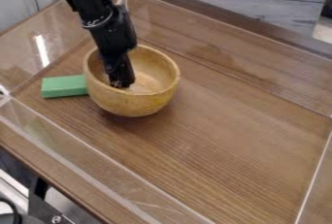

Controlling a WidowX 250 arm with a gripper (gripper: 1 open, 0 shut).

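Note:
A tan bowl [153,96] sits on the wooden table toward the left. My black gripper [119,79] reaches down from the upper left into the bowl's left part; it looks closed, but whether anything is between its fingertips is hard to see against the dark shape. A green block [64,86] lies on the table just left of the bowl, partly behind it.
The wooden table [234,141] is clear to the right and in front of the bowl. A grey wood-look wall [259,5] runs along the back. Cables show past the table's lower left edge.

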